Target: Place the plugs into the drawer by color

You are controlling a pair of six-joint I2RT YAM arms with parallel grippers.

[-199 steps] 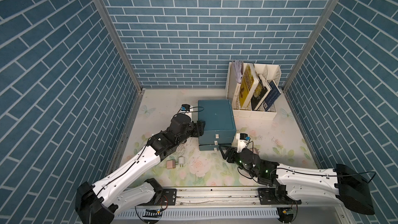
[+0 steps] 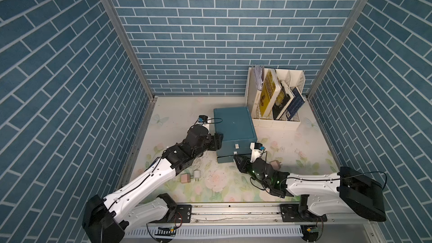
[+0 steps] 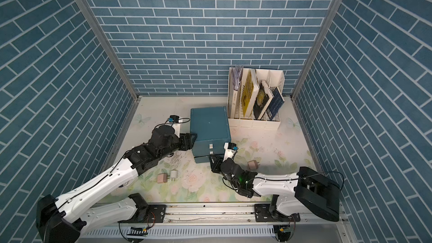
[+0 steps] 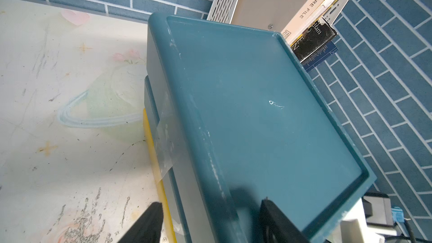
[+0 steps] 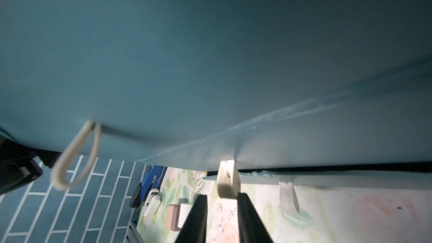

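My left gripper is open at the left top edge of the teal drawer box [image 2: 234,121]. At the box's front, my right gripper stands open just below a white drawer handle [image 5: 228,177], its fingertips close to it; a lower handle [image 5: 288,195] hangs beside. On the table, a pink plug [image 3: 161,178] and a white plug [image 3: 173,174] lie front-left of the box; another pink plug [image 3: 253,165] lies right of it.
A white file holder [image 2: 274,123] with books stands at the back right, near the box. The table's back left is clear. Tiled walls surround the table.
My right gripper has moved left to the front of the drawer box. My left gripper has shifted slightly down and right against the box's side.
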